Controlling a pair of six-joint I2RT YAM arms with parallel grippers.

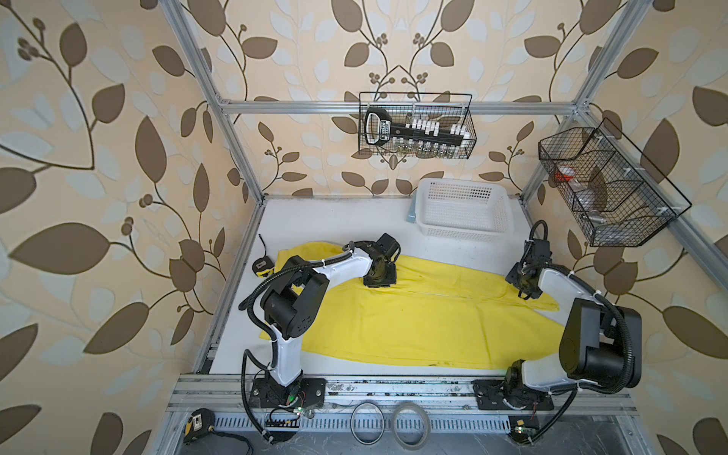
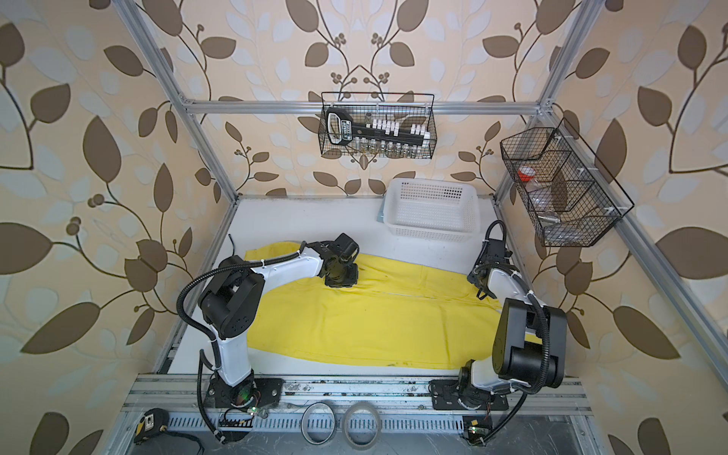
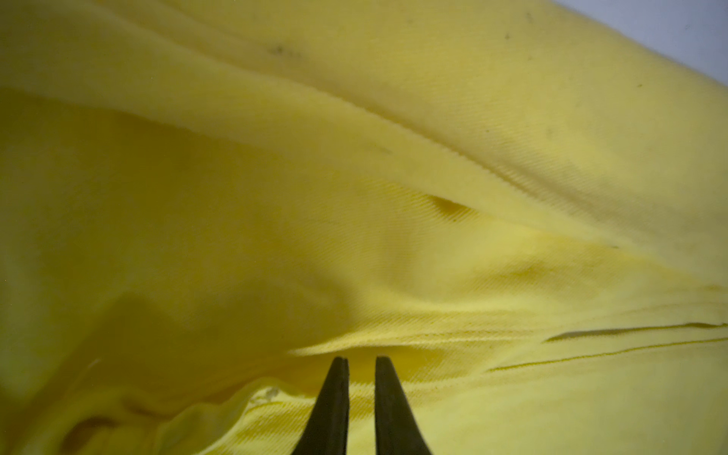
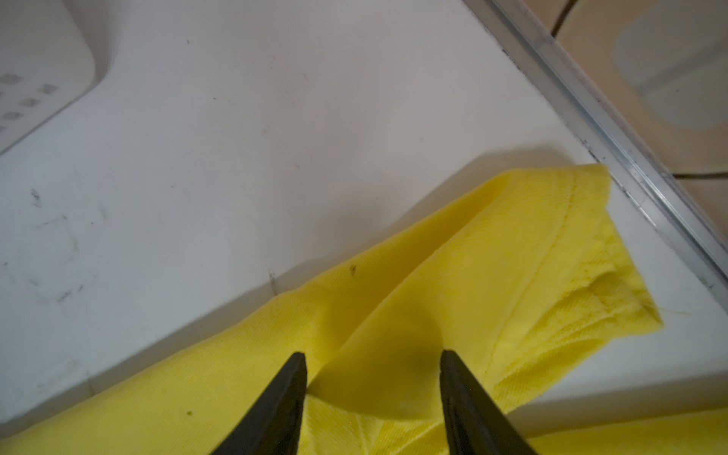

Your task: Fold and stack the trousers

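Note:
Yellow trousers [image 1: 440, 326] lie spread lengthwise across the white table, creased along the middle. My left gripper is down on the upper-middle crease, its fingers nearly together; it appears shut on the fabric, though the pinched part is hard to see. My right gripper is at the far right end of the trousers, fingers part open around a raised fold [image 4: 379, 390] of yellow cloth; whether it touches the cloth on both sides cannot be told.
A white plastic basket [image 1: 462, 227] sits at the back right on bare table [image 1: 318, 220]. Wire baskets hang on the back and right frame. A metal rail [image 4: 584, 121] borders the table's right side.

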